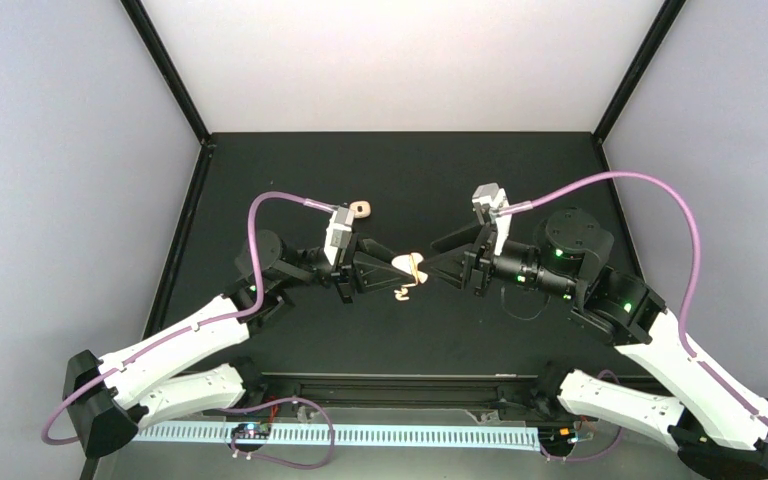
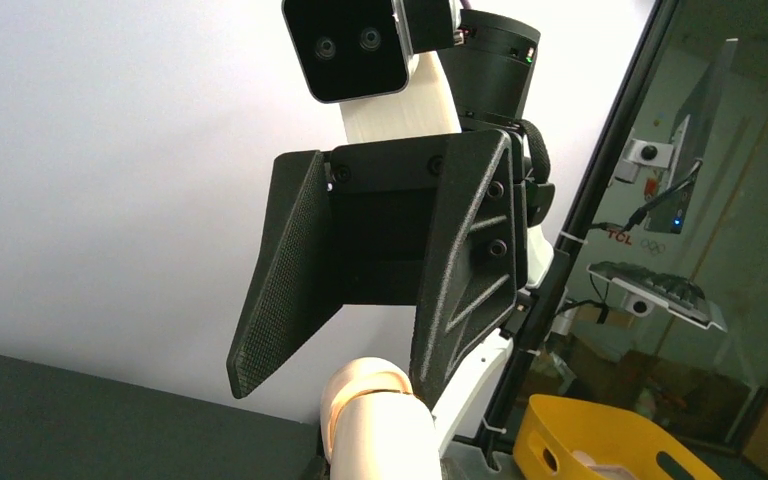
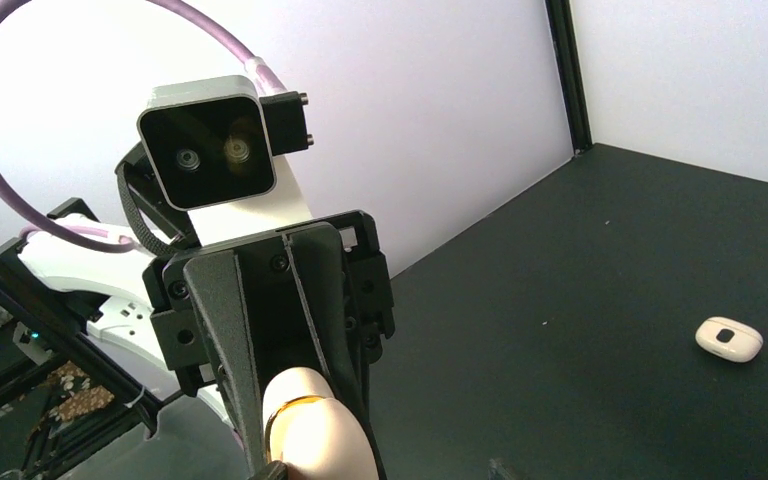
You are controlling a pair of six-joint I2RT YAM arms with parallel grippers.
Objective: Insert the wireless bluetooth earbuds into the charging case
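Note:
A glossy cream-white case (image 1: 408, 264) is held above the table, with a thin gold strip and dangling bit beneath it. My left gripper (image 1: 400, 267) is shut on this case, clasping it between both fingers in the right wrist view, where a gold-edged gap crosses its rounded end (image 3: 298, 425). My right gripper faces it with fingers spread apart; one fingertip is up against or just behind the case's curved part (image 2: 360, 378), contact being hard to tell. Behind the left wrist rests a small white rounded piece (image 3: 729, 340) with a dark oval. Earbuds cannot be made out inside the case.
Apart from the small white piece, the dark table (image 1: 400, 170) looks bare around the grippers. The two grippers almost meet tip to tip, leaving little room between them. A yellow basket (image 2: 600, 440) stands outside the work area.

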